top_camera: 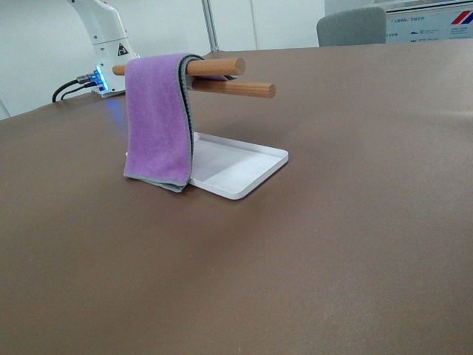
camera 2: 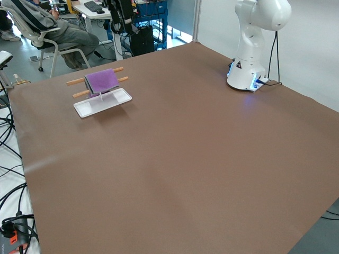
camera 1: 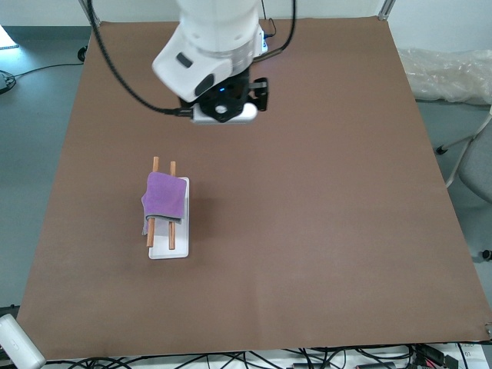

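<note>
A purple cloth with grey edging [camera 1: 164, 196] is draped over two wooden rods of a rack standing on a white tray [camera 1: 168, 247]. In the top view the cloth [top_camera: 155, 118] hangs down over the near side, beside the bare tray [top_camera: 236, 166]. In the right view the rack [camera 2: 103, 100] sits near the table's edge. My gripper [camera 1: 231, 108] is high at the top of the left view, behind the rack and apart from it; its fingers are hard to make out.
The brown tabletop [camera 1: 323, 192] is otherwise clear. Cables [camera 2: 13, 190] run along one edge outside it. A chair [camera 1: 480, 157] stands beside the table, and a seated person is beyond it in the right view.
</note>
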